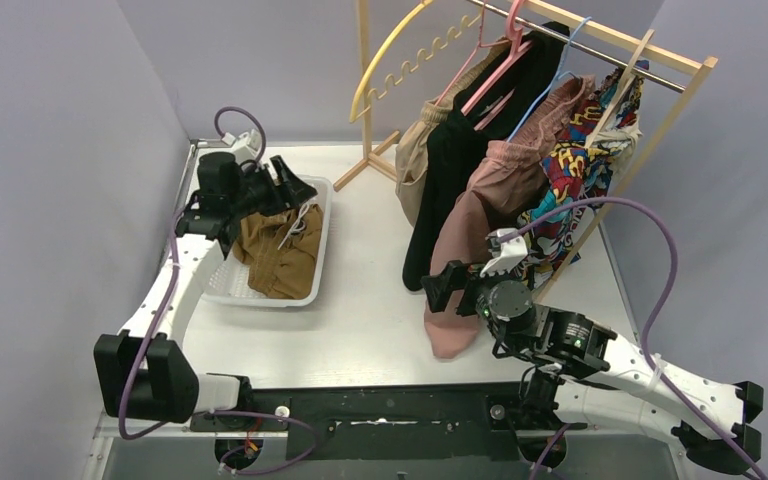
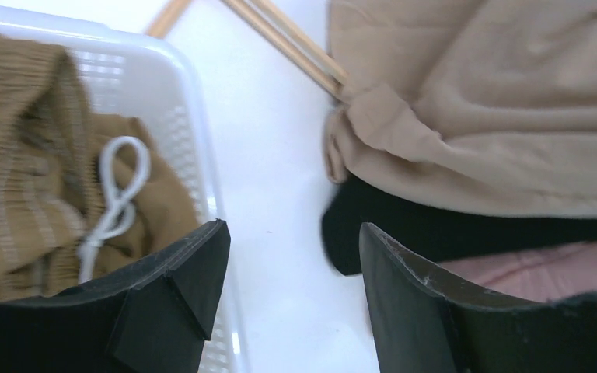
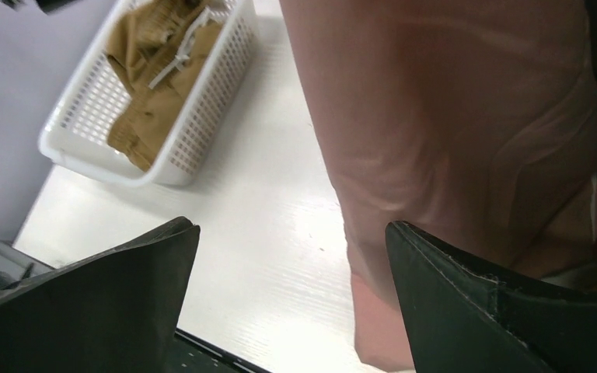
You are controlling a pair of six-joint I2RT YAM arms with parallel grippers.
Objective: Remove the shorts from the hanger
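Observation:
Brown shorts (image 1: 282,258) with a white drawstring lie crumpled inside the white basket (image 1: 312,283) on the left. An empty yellow hanger (image 1: 377,58) hangs at the left end of the rack. Above the basket's back right part is my left gripper (image 1: 298,185), its fingers apart; in the left wrist view only blurred background shows between the fingertips. My right gripper (image 1: 441,285) is open in front of the pink pants (image 1: 467,219), and the right wrist view shows nothing between its fingers.
Beige pants (image 1: 419,148), black pants (image 1: 454,160) and colourful patterned shorts (image 1: 572,170) hang on the wooden rack (image 1: 367,140) beside the pink pants. The white table (image 1: 367,310) is clear between the basket and the hanging clothes.

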